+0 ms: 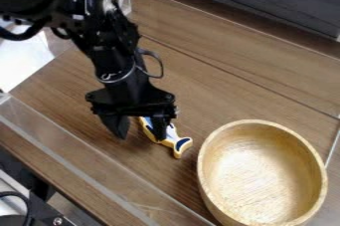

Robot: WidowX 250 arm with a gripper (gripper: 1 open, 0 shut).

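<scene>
My black gripper is low over the wooden table, open, its two fingers around the upper end of a small fish-shaped piece in white, blue and tan. The fish's tail end sticks out to the lower right, and the rest is partly hidden by the gripper. To the right stands a pale wooden bowl, with nothing seen inside.
The table is clear behind the gripper. A white sheet lies at the left edge, and dark equipment with a cable is at the lower left corner. A dark plank surface runs along the back.
</scene>
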